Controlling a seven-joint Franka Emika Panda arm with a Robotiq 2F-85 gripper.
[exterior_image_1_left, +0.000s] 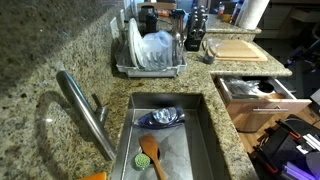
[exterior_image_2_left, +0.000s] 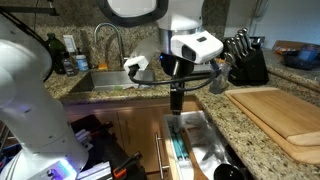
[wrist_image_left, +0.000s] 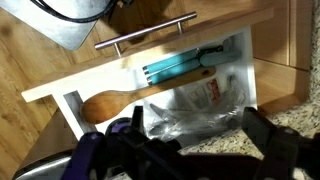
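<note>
My gripper stands open above the pulled-out drawer (wrist_image_left: 82, 76), nothing between its fingers. Inside the drawer, the wrist view shows a wooden spoon (wrist_image_left: 106, 104), teal-handled utensils (wrist_image_left: 172, 70) and a crumpled clear plastic bag (wrist_image_left: 190, 121). A dark round item, partly hidden, lies near the left finger. In exterior view 2 the arm blocks much of the scene, and one dark finger (exterior_image_2_left: 177, 99) points down over the drawer. From exterior view 1, only part of the robot's stand shows at the right edge, not the gripper.
The sink (exterior_image_1_left: 188, 150) holds another wooden spoon (exterior_image_1_left: 150, 147), a green round item (exterior_image_1_left: 143, 161) and a blue-white bundle (exterior_image_1_left: 160, 117). Behind it stand a dish rack (exterior_image_1_left: 152, 71) with plates and a knife block (exterior_image_2_left: 247, 62). A cutting board (exterior_image_2_left: 285, 112) lies beside the drawer.
</note>
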